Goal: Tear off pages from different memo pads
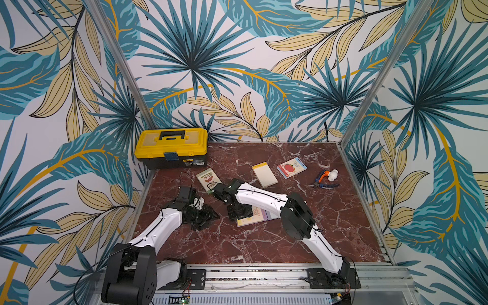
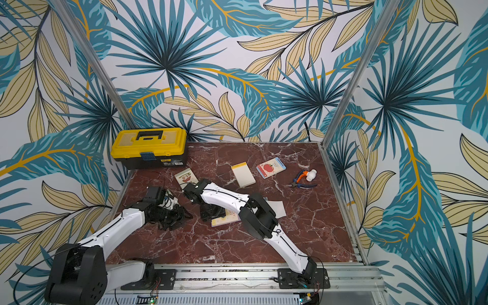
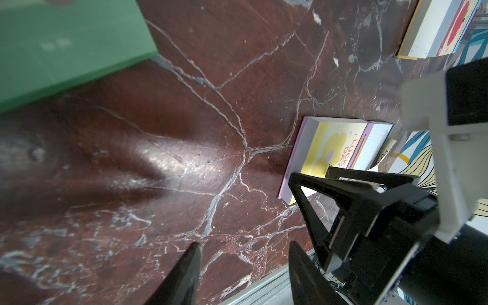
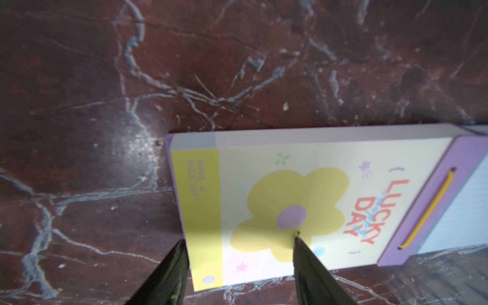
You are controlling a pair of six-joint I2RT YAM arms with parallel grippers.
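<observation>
A memo pad (image 4: pixel 325 203) printed "Lucky Day" with a yellow flower and a purple edge lies flat at the table's centre. Over its left end my right gripper stands open; one finger is near the pad's yellow corner, the other appears over the flower, and contact cannot be told. My left gripper is open above bare table, left of that pad, with nothing between its fingers. Farther back lie a green-edged pad (image 1: pixel 207 179), a cream pad with an orange strip (image 1: pixel 264 174) and a pad with a red fruit (image 1: pixel 291 167).
At the back left stands a yellow and black toolbox (image 1: pixel 171 147). Orange-and-blue pliers (image 1: pixel 323 179) and a white object (image 1: pixel 333 175) lie at the right. A white sheet (image 2: pixel 276 209) shows beside the right arm. The front of the table is bare.
</observation>
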